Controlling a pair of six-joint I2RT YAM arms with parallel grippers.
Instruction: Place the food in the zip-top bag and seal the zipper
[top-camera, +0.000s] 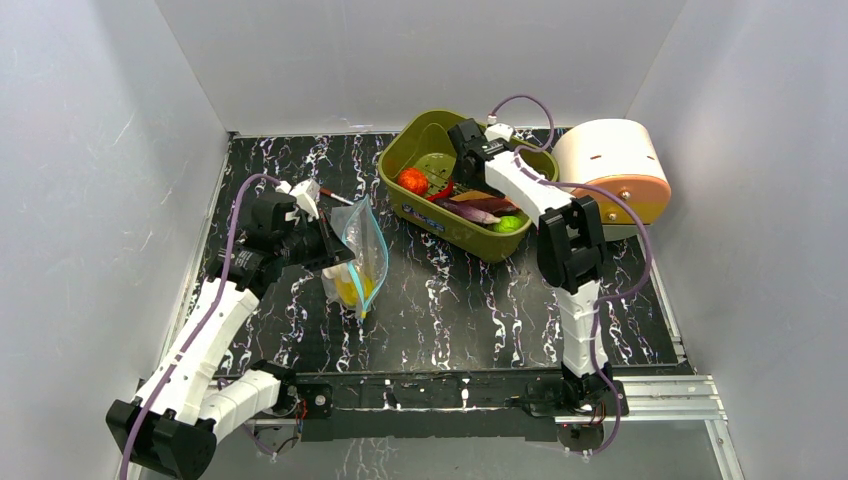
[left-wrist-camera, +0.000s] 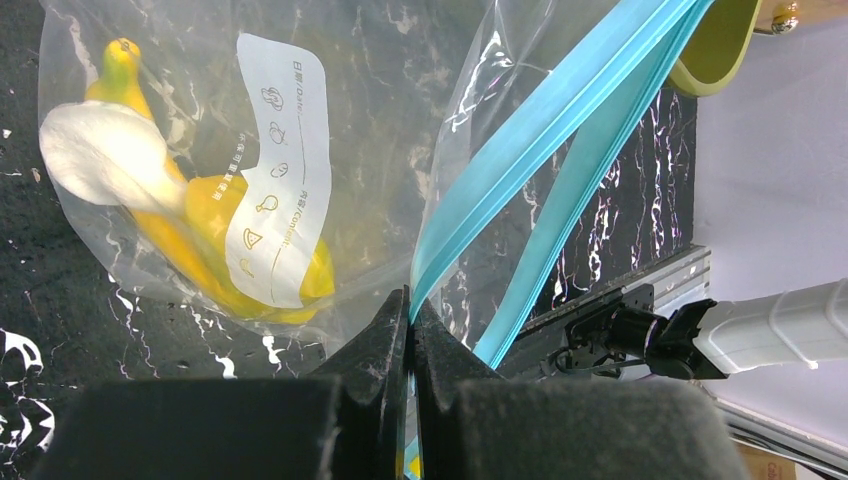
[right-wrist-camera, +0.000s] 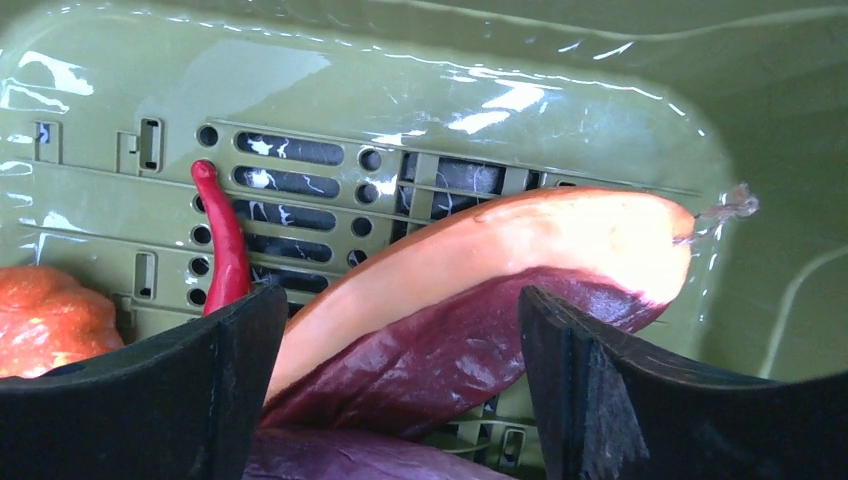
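Observation:
The clear zip top bag (left-wrist-camera: 390, 150) hangs with its blue zip edges (left-wrist-camera: 545, 150) parted at the mouth. My left gripper is shut on one blue edge. Inside the bag lie yellow food pieces (left-wrist-camera: 318, 270) and a white piece (left-wrist-camera: 105, 150). In the green basket (top-camera: 440, 222), my right gripper stands open over an orange-pink sausage-like food (right-wrist-camera: 480, 235), whose body shows between the spread fingers. Its other side is dark purple-red, and a purple food lies nearer.
A red chili (right-wrist-camera: 226, 240), an orange-red pumpkin-like food (top-camera: 412, 181) and a green food (top-camera: 506, 224) share the basket. Its walls rise around my right gripper. A cream and orange box (top-camera: 615, 170) stands right of it. A pen (top-camera: 335, 196) lies behind the bag; the front middle is clear.

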